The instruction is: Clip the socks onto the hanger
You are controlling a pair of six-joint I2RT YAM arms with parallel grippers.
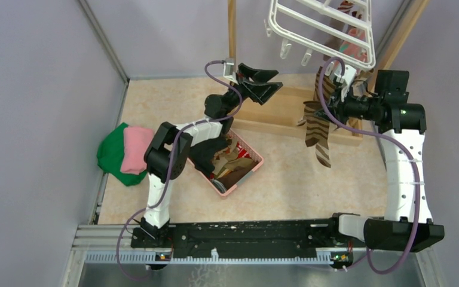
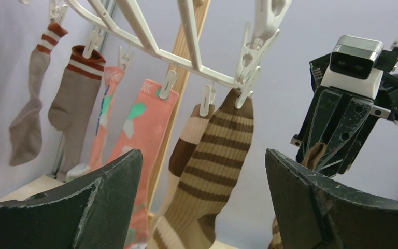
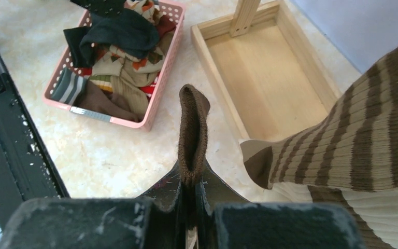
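Note:
The white hanger point(image 1: 317, 45) has socks clipped on it: grey, pink, and brown-striped point(image 2: 212, 155). My left gripper point(image 1: 269, 84) stands open below and left of the hanger's front clips, nothing between its fingers, facing the striped sock. My right gripper is shut on a dark brown sock point(image 3: 193, 124), its top sticking up from between the fingers, beside the hanging striped socks at the right.
A pink basket point(image 1: 239, 182) of socks sits on the table, with a wooden tray point(image 3: 259, 67) behind it. Pink and green cloths point(image 1: 136, 149) lie at the left. The front middle of the table is clear.

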